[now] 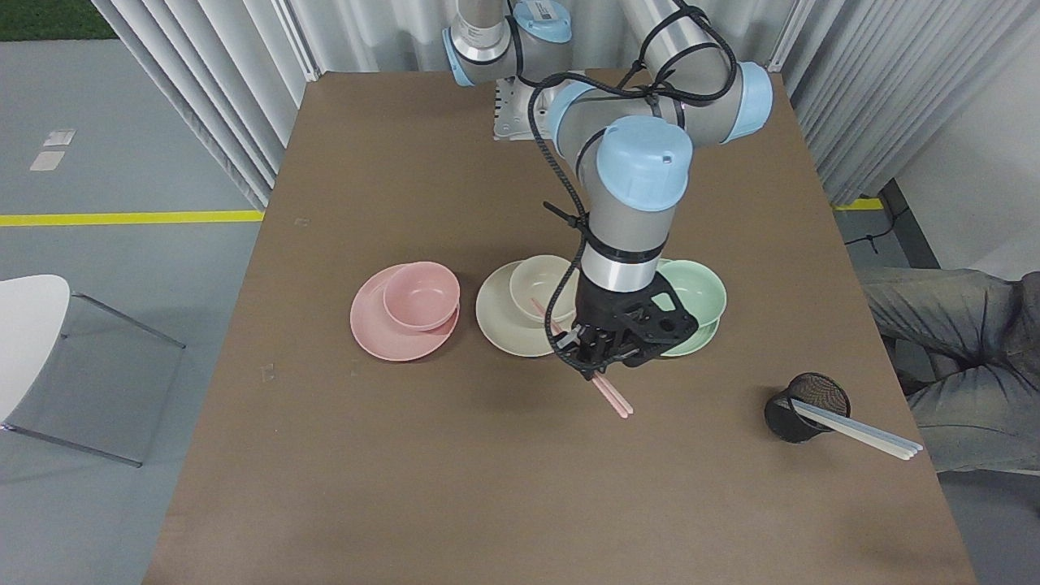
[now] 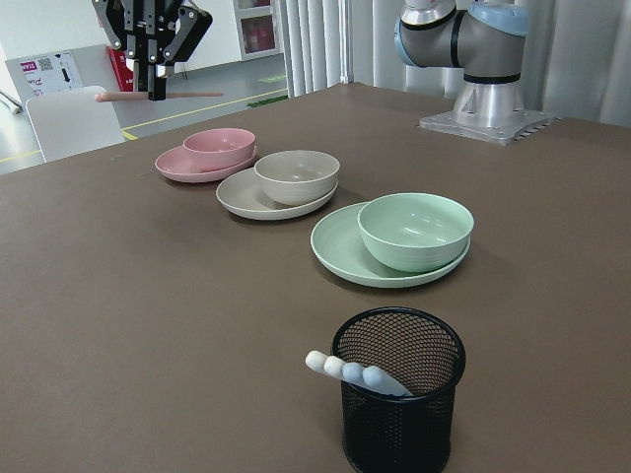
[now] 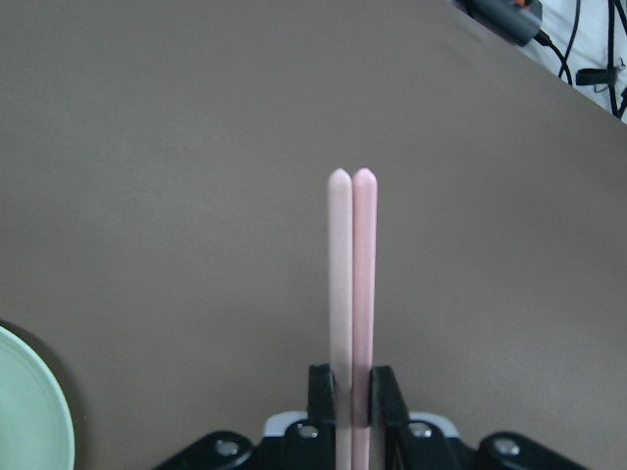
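Observation:
The gripper is shut on a pair of pink chopsticks, held horizontally above the table beside the cream bowl on its plate. To the left stand a pink bowl and plate. To the right, a green bowl sits on a green plate, partly hidden by the arm in the front view. A black mesh cup at the front right holds pale white and blue chopsticks.
The brown table is clear in front of the dishes. The arm's own base stands at the back. A seated person's legs are beside the right edge, and a white chair is at the left.

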